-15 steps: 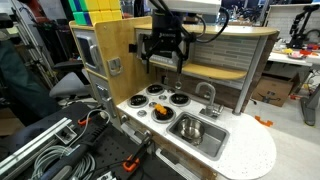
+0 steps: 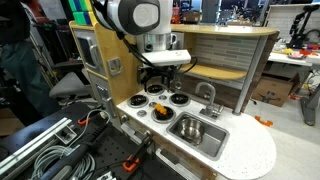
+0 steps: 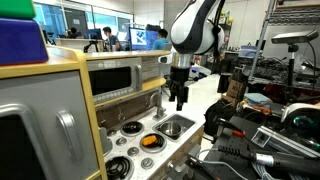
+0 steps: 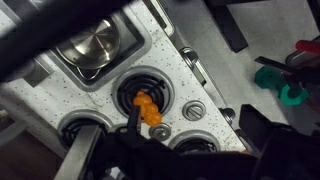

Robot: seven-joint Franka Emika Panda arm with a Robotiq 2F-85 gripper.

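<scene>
In exterior view 1, an orange object [image 2: 159, 112] rests on a front burner of the toy kitchen's stove. From above, in the wrist view, the orange object [image 4: 149, 107] looks lumpy and lies partly over the dark coil burner [image 4: 127, 91] nearest the sink. My gripper hangs over the stove, open, its dark fingers spread to either side with nothing between them. A clear height separates it from the stove top in exterior view 2. A metal pot [image 4: 93, 45] sits in the sink [image 4: 134, 43].
A faucet [image 2: 208, 97] rises behind the sink, and an upper shelf [image 2: 210, 72] overhangs the back of the counter. White counter [image 2: 240, 152] lies bare right of the sink. Control knobs [image 4: 196, 110] line the stove's front. Cables and dark gear clutter the near table.
The arm and open gripper have come lower and shifted left in exterior view 1. The orange object and the pot have stayed where they were.
</scene>
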